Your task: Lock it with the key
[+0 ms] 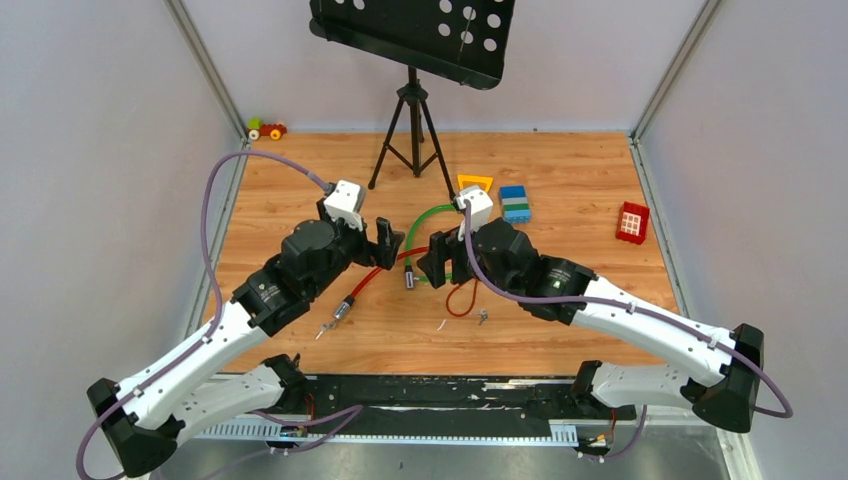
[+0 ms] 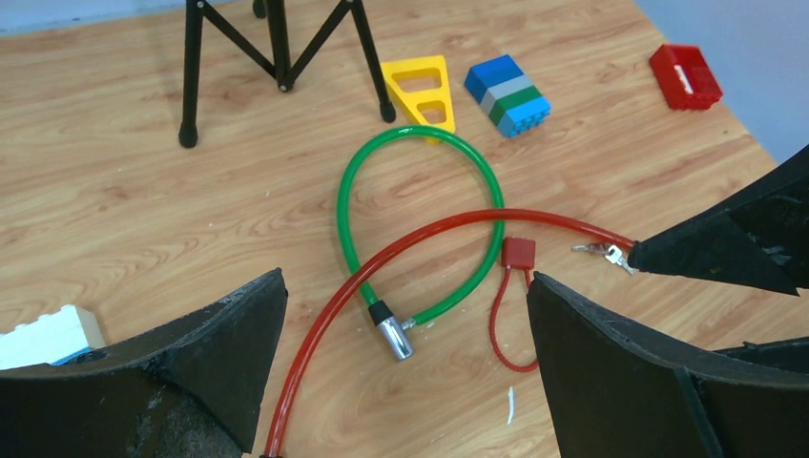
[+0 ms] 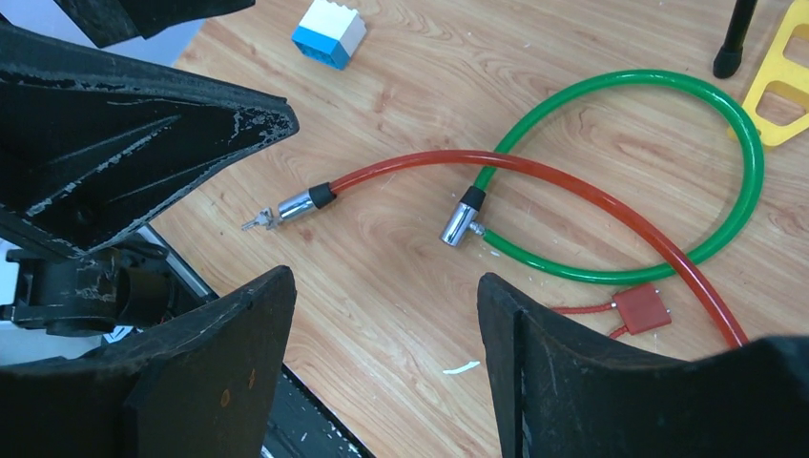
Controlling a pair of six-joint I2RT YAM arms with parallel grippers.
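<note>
A red cable lock (image 1: 370, 280) arches across the table; its silver barrel (image 3: 299, 205) has a key (image 3: 259, 220) at its end. The green cable lock (image 2: 345, 205) lies in a loop with its silver barrel (image 2: 393, 336) at the near side. Loose silver keys (image 2: 611, 254) lie to the right, partly behind a finger of the right gripper. My left gripper hangs open above the cables, nothing between its fingers. Close by on its right, my right gripper points down, its fingers apart and empty.
A red tag (image 3: 642, 309) with a cord lies by the cables. Behind are the stand's legs (image 2: 279, 43), a yellow triangle (image 2: 420, 91) and stacked blue bricks (image 2: 508, 95). A red box (image 1: 632, 222) sits at the right. The two grippers leave little room between them.
</note>
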